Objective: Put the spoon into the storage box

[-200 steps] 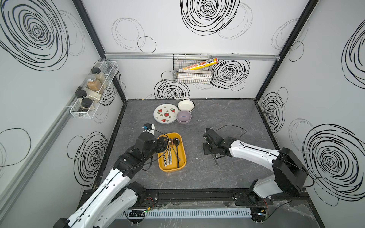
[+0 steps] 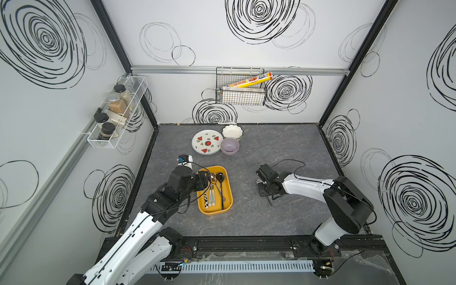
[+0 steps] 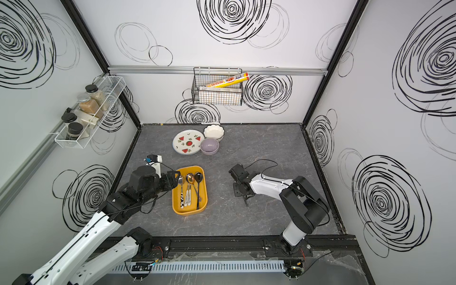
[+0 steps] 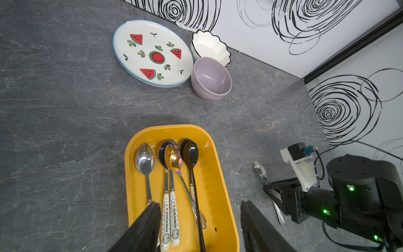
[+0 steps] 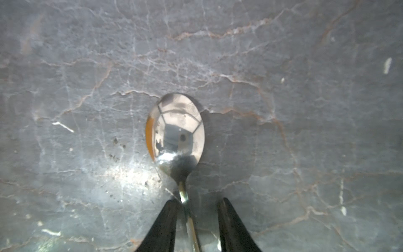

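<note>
A silver spoon lies on the grey table right of the yellow box; in the right wrist view its bowl (image 5: 174, 134) is central. My right gripper is low over its handle, fingers apart on either side. My left gripper is open above the yellow box, which holds several spoons and cutlery with nothing between the fingertips at that height.
A watermelon plate (image 4: 153, 54), a purple bowl (image 4: 211, 77) and a white scalloped bowl (image 4: 212, 44) stand at the back. Wire shelves hang on the back and left walls. The table's right rear is clear.
The right arm has shifted slightly rightward and lower, its elbow folding in toward the table. The left arm looks unchanged.
</note>
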